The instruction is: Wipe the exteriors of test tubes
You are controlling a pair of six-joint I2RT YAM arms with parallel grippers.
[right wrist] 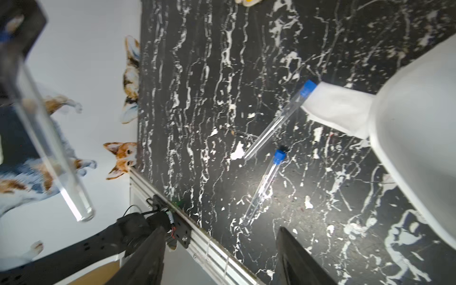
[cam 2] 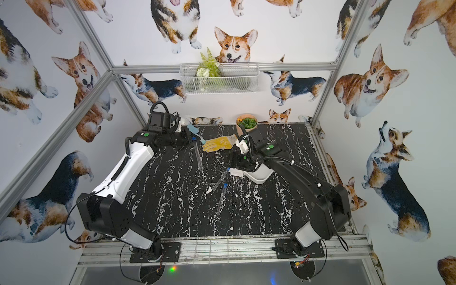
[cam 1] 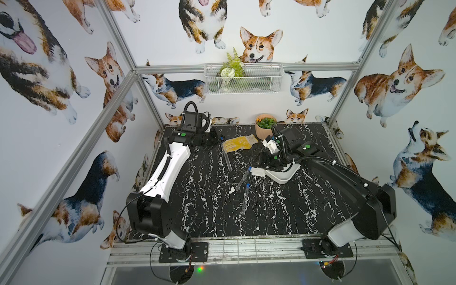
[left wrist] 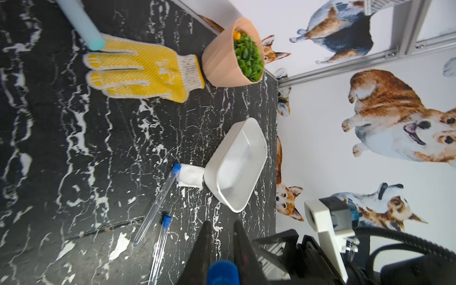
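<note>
My left gripper is shut on the blue-capped end of a clear test tube [right wrist: 52, 142], which hangs down toward the left of the table. Two more clear tubes lie on the dark marbled table: one [right wrist: 277, 123] has its blue cap against a white wipe [right wrist: 339, 106], the other [right wrist: 263, 187] rests nearer the front. The wipe touches the side of a white tray [left wrist: 223, 163]. Over that tray and wipe, my right gripper stands open, nothing between its fingers.
A yellow glove [left wrist: 142, 68] lies at the back, beside a potted plant [left wrist: 223, 59]. Near the glove is a light blue rod-like object [left wrist: 83, 26]. Open table stretches across the left and front.
</note>
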